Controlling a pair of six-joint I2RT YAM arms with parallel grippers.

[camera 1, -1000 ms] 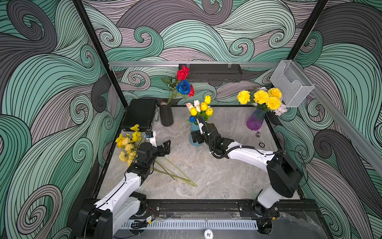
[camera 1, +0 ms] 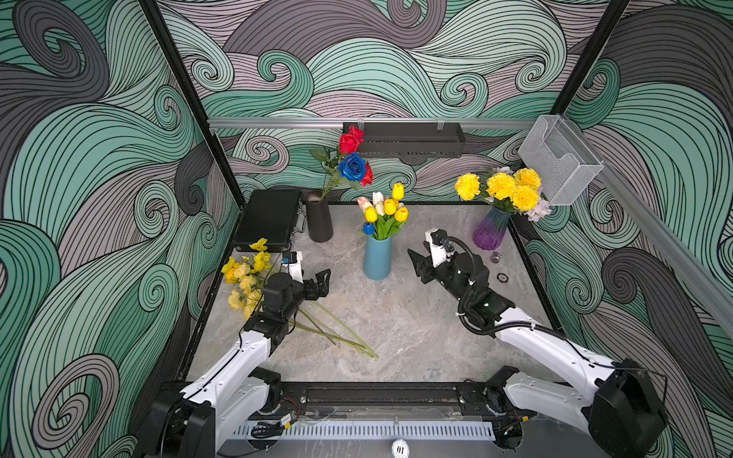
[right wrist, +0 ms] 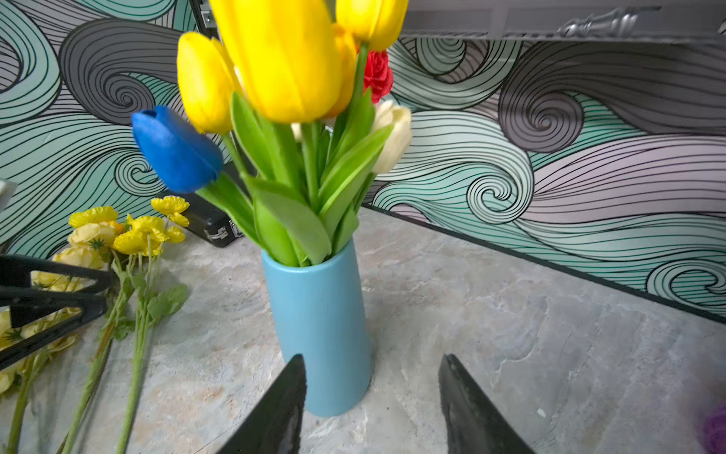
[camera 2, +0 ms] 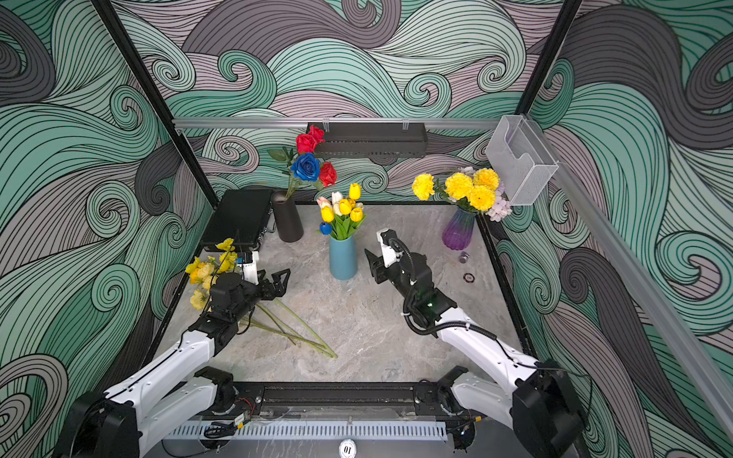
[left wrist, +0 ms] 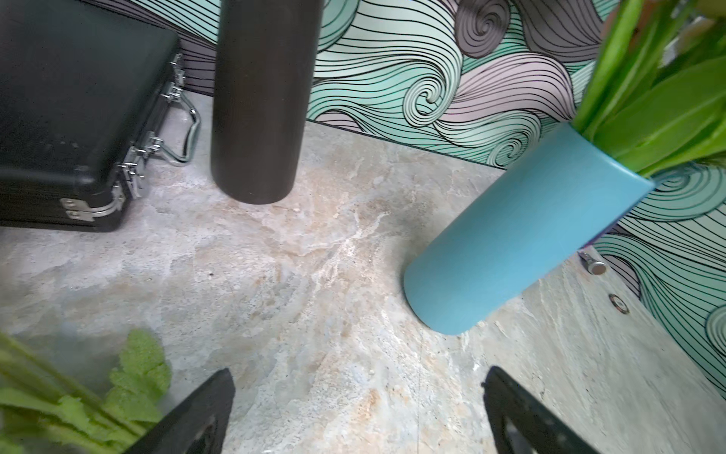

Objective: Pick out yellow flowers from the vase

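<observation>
A blue vase (camera 1: 377, 258) stands mid-table with yellow tulips (right wrist: 280, 53), white ones and a blue one. Right of it, my right gripper (camera 1: 420, 259) has its fingers parted, nothing between them. My left gripper (camera 1: 319, 281) is open and empty, left of the blue vase. Loose yellow flowers (camera 1: 240, 278) lie at the left, stems toward the front. A purple vase (camera 1: 487, 235) at the back right holds yellow and pale flowers. A dark vase (camera 1: 320, 223) at the back holds red and blue roses.
A black case (camera 1: 263, 217) lies at the back left. A mesh holder (camera 1: 565, 171) hangs at the right rear above the purple vase. Small round objects (camera 1: 501, 277) sit at the right edge. The front middle of the table is largely clear.
My right gripper has moved right, away from the blue vase, its arm swinging rightward. The left gripper has shifted only slightly.
</observation>
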